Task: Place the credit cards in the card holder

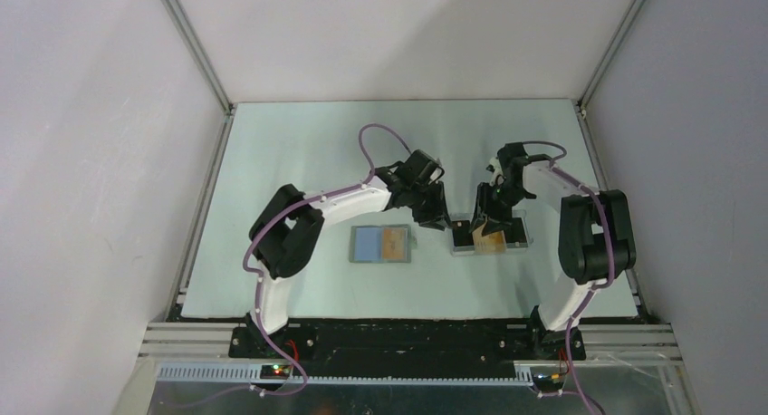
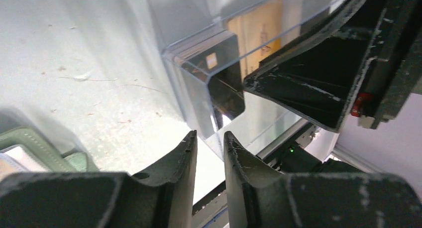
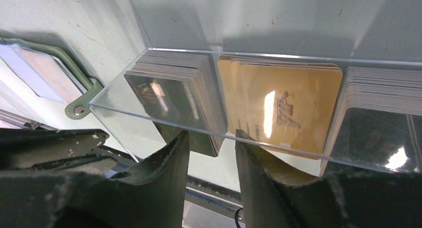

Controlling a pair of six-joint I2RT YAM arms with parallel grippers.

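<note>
The card holder (image 1: 381,262) is a grey-green folder lying flat left of centre, showing a blue card (image 1: 368,244) and a tan card (image 1: 394,244). To its right stands a clear box (image 1: 460,254) with dark cards (image 3: 169,93) in the left compartment, gold cards (image 3: 278,103) in the middle and dark ones at right. My left gripper is parted and empty near the box's left corner. Over the box's front, my right gripper has its fingers apart, with no card seen between them; the box's clear wall and dark cards show behind.
The two grippers are close together at the box; the right gripper's dark body (image 2: 318,68) looms large in the left wrist view. Free table surface (image 1: 435,293) lies in front of the box and holder, and more behind them.
</note>
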